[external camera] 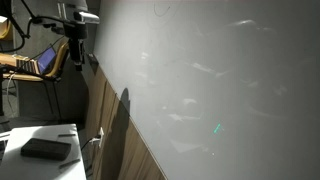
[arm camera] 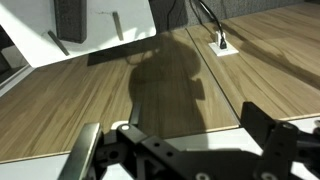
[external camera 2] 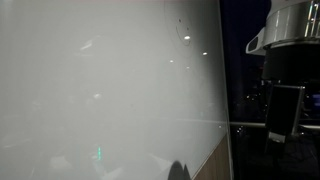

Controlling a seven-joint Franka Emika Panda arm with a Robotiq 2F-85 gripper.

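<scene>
My gripper stands open in the wrist view, its two fingers wide apart with nothing between them. Wood panelling lies beyond it. In exterior view 1 the arm [external camera: 78,18] is at the upper left, above the table. At the right of exterior view 2 the gripper's dark body [external camera 2: 284,108] appears, its fingertips hard to make out. A big whiteboard [external camera: 200,60] fills most of exterior view 1, with a small green mark [external camera: 217,128] low on it. That green mark [external camera 2: 99,153] also shows in exterior view 2.
On the white table [external camera: 20,165] rests a dark box [external camera: 46,149]. Thin dark sticks, possibly markers [arm camera: 118,25], lie around it. A cable runs to an outlet [arm camera: 222,43] in the wood panelling. Farther back, a laptop [external camera: 46,61] sits by a chair.
</scene>
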